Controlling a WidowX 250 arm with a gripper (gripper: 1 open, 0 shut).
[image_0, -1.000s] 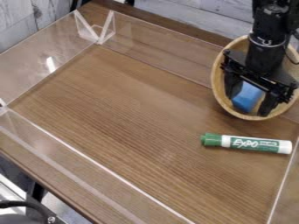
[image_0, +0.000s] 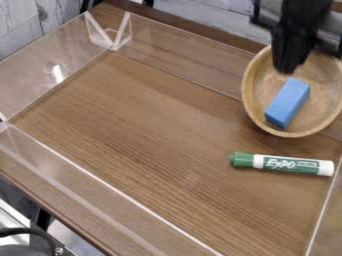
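A blue block (image_0: 287, 103) lies in a round wooden bowl (image_0: 321, 113) on the right of the table. My gripper (image_0: 285, 63) is above the back of the bowl, dark and blurred, with nothing visible held; whether it is open or shut is unclear. A green and white Expo marker (image_0: 281, 163) lies in front of the bowl.
The wooden table (image_0: 134, 150) is clear across its left and middle. Clear plastic walls run along its left edge, and the back edge is near the top of the view.
My gripper has risen up and away from the bowl, uncovering the blue block, which still lies in it. The marker has not visibly moved.
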